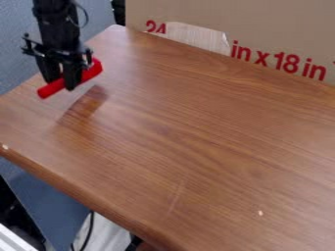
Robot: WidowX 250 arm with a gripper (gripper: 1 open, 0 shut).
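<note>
My black gripper point(69, 75) is at the upper left of the camera view, near the left edge of the wooden table, shut on a red cylindrical bar point(51, 88). The bar lies tilted, rising to the right, with its middle hidden by the fingers. A shadow falls on the wood below and to the right of it; whether the bar touches the table I cannot tell.
A large cardboard box point(262, 25) with red printing stands along the back of the table. Most of the tabletop is clear. Past the table's left edge are grey padding point(46, 201) and a cable.
</note>
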